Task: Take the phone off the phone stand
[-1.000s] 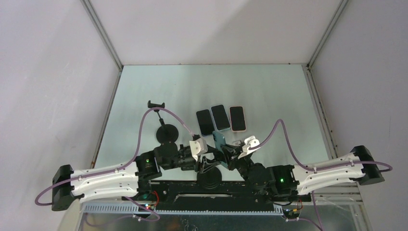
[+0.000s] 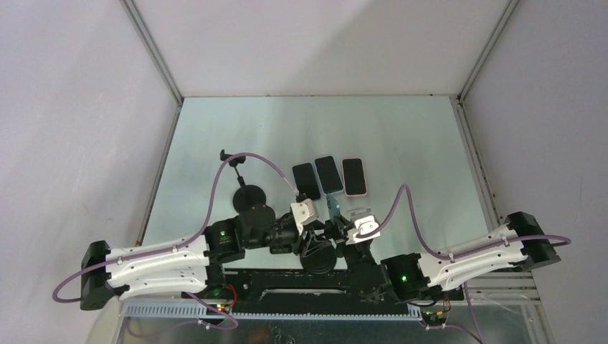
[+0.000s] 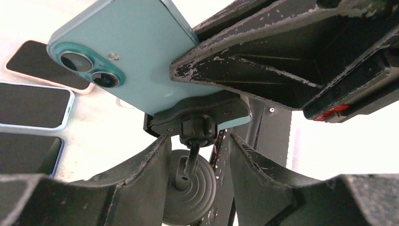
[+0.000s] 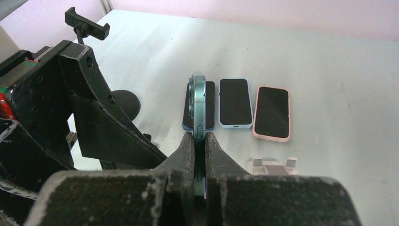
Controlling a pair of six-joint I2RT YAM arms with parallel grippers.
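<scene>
A teal phone (image 3: 141,52) (image 4: 199,103) (image 2: 333,204) rests in the clamp holder of the black stand (image 3: 192,188) near the front edge. My right gripper is shut on the phone's side, seen edge-on in the right wrist view. My left gripper is part open, its fingers just below the holder on either side of the stand's neck, apparently not closed on it. In the top view both grippers are close together over the stand, hiding much of it.
Three phones (image 2: 306,180) (image 2: 328,174) (image 2: 354,176) lie face up behind. An empty stand (image 2: 249,197) stands at the left. A small pale holder (image 4: 273,167) sits right of my right gripper. The back of the table is otherwise clear.
The phone and right gripper's fingertips have shifted slightly right. The left gripper has moved a little right, and the stand's base appears shifted right too.
</scene>
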